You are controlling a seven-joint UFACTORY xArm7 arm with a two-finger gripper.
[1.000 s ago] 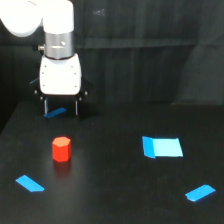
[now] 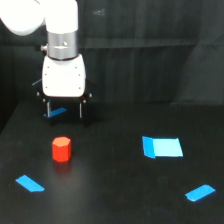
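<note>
The white gripper [image 2: 64, 104] hangs at the upper left, its dark fingers spread open with nothing seen between them, above a blue tape mark. In front of it on the black table stands a red hexagonal block [image 2: 61, 149].
A light blue square [image 2: 168, 147] with a darker blue piece [image 2: 149, 146] lies at the right. Blue tape strips [image 2: 29, 183] mark the front left and front right. The table's middle is clear.
The gripper has shifted slightly to the right. The red block and the other things look unchanged.
</note>
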